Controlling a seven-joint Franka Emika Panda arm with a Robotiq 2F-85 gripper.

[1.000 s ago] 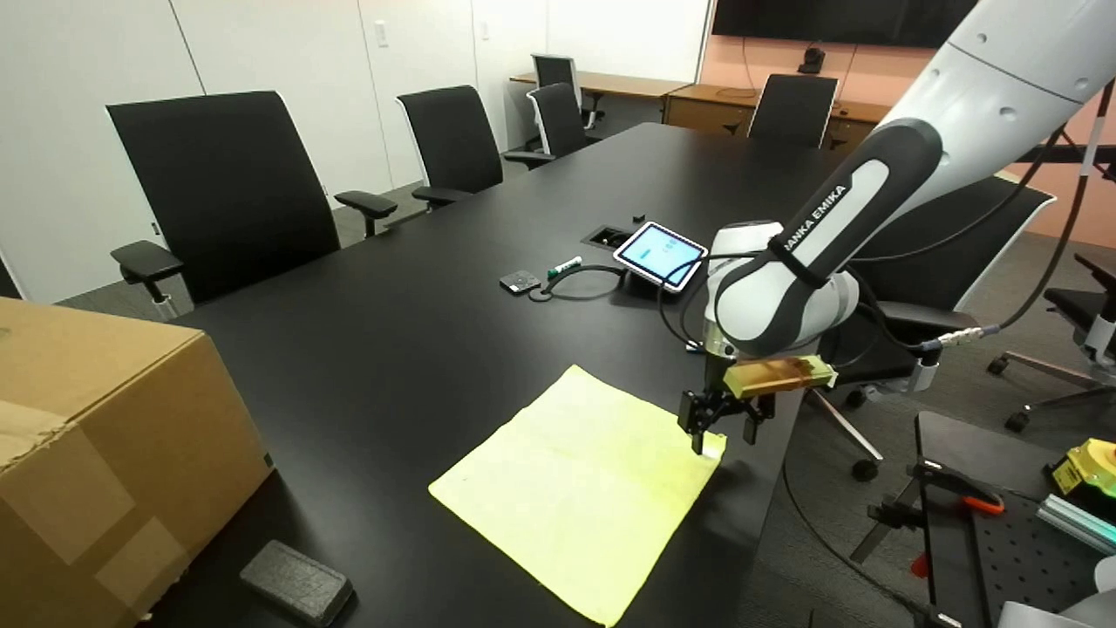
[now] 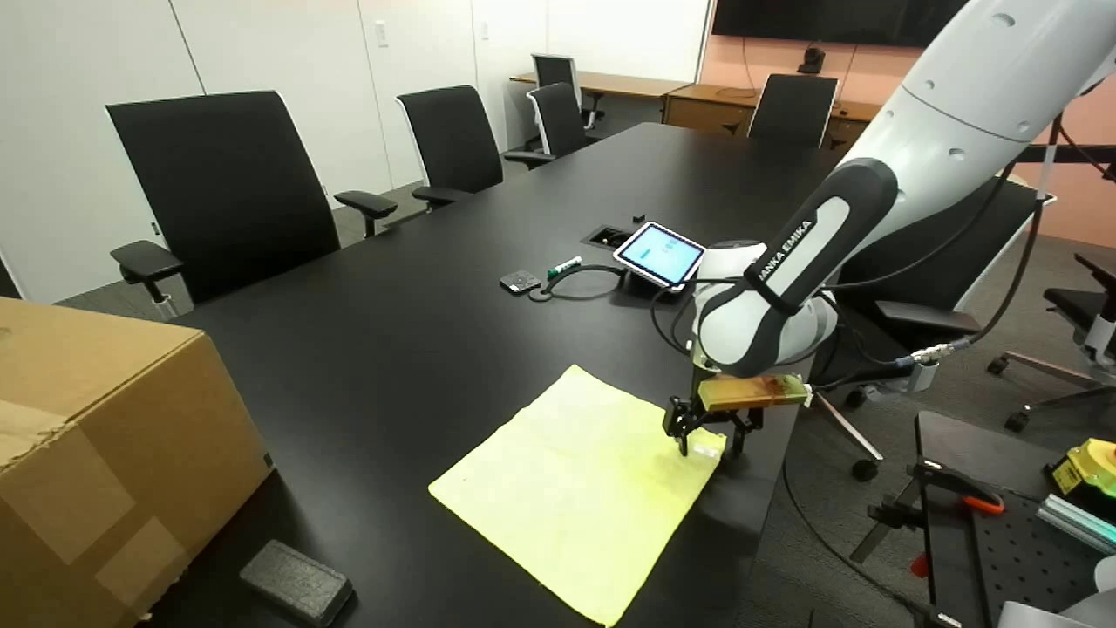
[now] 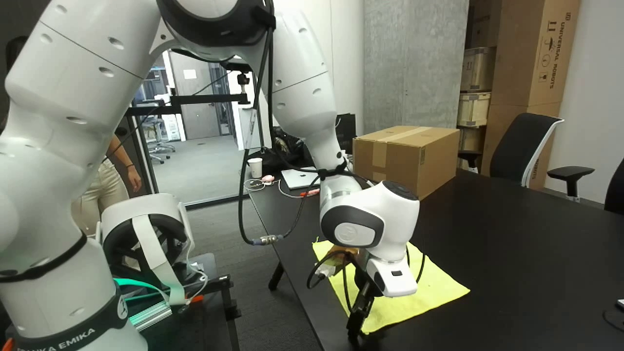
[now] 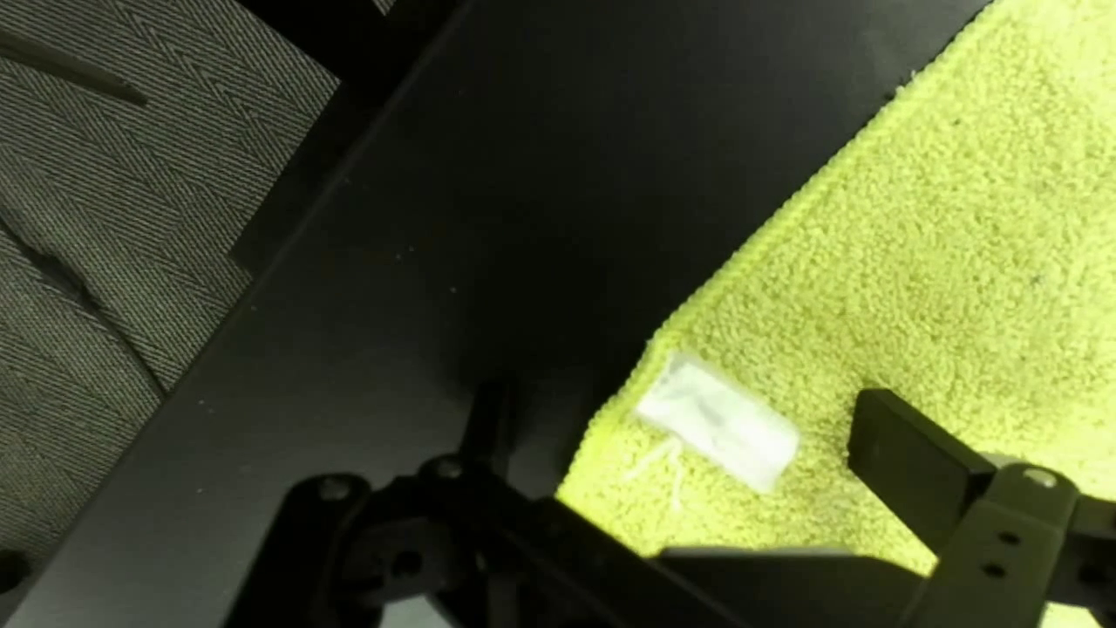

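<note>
A yellow cloth point(image 2: 586, 481) lies flat and spread out on the black table point(image 2: 418, 335). Just over its corner by the table's right edge is my gripper point(image 2: 711, 447), open and pointing down. In the wrist view, a white tag point(image 4: 719, 420) on that corner shows between the parted fingers. One finger point(image 4: 921, 466) stands over the cloth, the other point(image 4: 489, 434) over bare table past the cloth's edge. Nothing is gripped. Whether the fingertips touch the cloth or table cannot be told. From exterior view 2 the arm hides part of the cloth point(image 3: 433, 286).
A cardboard box point(image 2: 125, 460) and a dark eraser-like block point(image 2: 297, 582) occupy the table's near left. Farther back are a tablet point(image 2: 661, 255), a green marker point(image 2: 565, 267) and cables. Bare table surrounds the cloth; the table's edge runs close beside the gripper.
My gripper has come down and a little to the left in exterior view 1, nearer the tagged corner. The cloth has stayed in place.
</note>
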